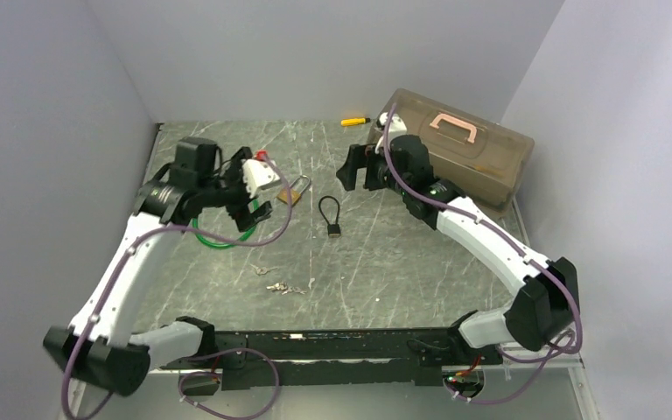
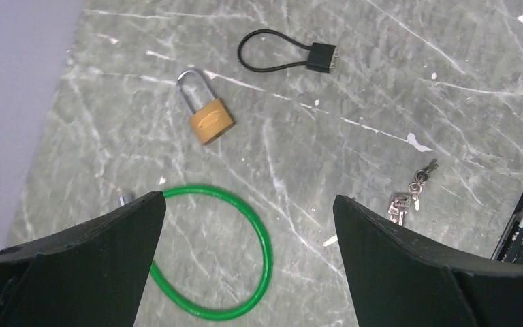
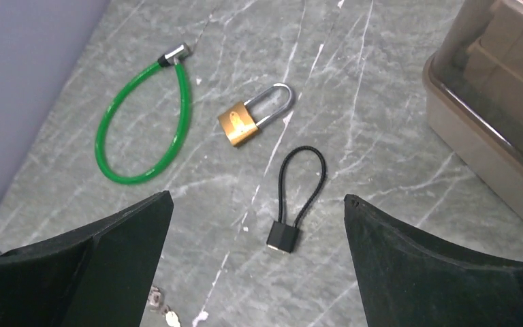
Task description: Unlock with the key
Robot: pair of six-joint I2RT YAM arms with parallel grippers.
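Note:
A brass padlock (image 1: 290,196) with a closed-looking steel shackle lies at the table's back middle. To its right is a small black cable lock (image 1: 333,230), and a green cable lock (image 2: 265,252) forms a loop at the left. Several small keys (image 1: 286,288) lie in a bunch toward the front, with one loose key (image 1: 261,269) behind them. My left gripper is open above the table over the green lock, partly covering it from the top. Open as well, my right gripper hovers right of the padlock, nothing between its fingers.
A brown translucent toolbox (image 1: 455,144) with a pink handle fills the back right, close to my right arm. A yellow-handled tool (image 1: 354,122) lies at the back edge. Walls bound both sides; the front right of the table is bare.

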